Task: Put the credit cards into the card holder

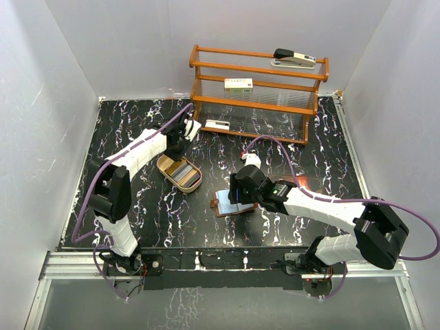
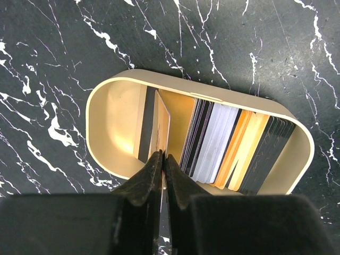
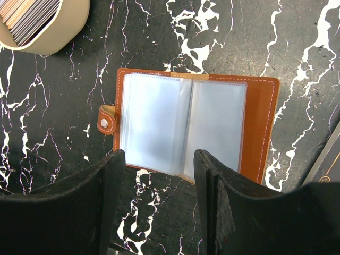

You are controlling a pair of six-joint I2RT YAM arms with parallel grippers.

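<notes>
A beige oval box [image 2: 109, 85] holds several cards [image 2: 215, 143] standing on edge. My left gripper is over the box, shut on the edge of one thin card [image 2: 161, 119], which stands tilted apart from the packed row, its lower part still inside the box. To the right on the table, the brown leather card holder [image 3: 258, 127] lies open, with clear sleeves [image 3: 154, 117] showing and its snap strap [image 3: 107, 121] to the left. Above the holder my right gripper stands open, with nothing between its fingers.
A wooden rack [image 1: 254, 105] stands at the back, bearing a stapler [image 1: 294, 56] and a small box [image 1: 238, 85]. A dark flat object [image 3: 328, 164] shows at the right edge of the right wrist view. Bare marble tabletop separates box and holder.
</notes>
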